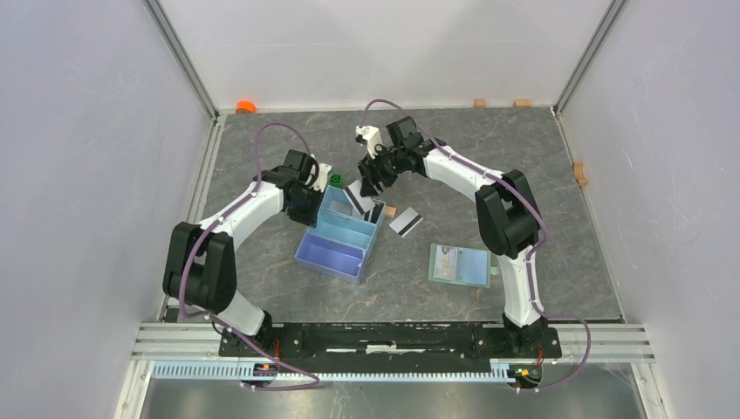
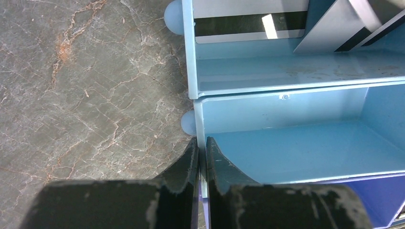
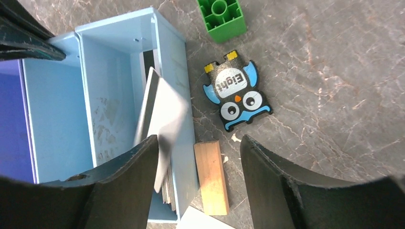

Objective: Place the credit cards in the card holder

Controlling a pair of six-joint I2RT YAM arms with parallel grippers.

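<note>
The card holder (image 1: 340, 236) is a blue and purple box with three compartments, seen in all views. My left gripper is shut on its left side wall, near the divider between the blue compartments. One white card (image 2: 250, 38) with a black stripe lies along the back compartment. A blurred card (image 3: 165, 107) stands tilted there, rising above the rim by one right finger. My right gripper is open over the holder's edge, with no card between its fingers. Another striped card (image 1: 406, 222) lies on the table.
Behind the holder are a green block (image 3: 227, 21) and an owl figure (image 3: 236, 93). A wooden block (image 3: 211, 179) touches or nearly touches the holder. A green-framed tray (image 1: 460, 265) lies at right. The table's far right has a small wooden block at its edge.
</note>
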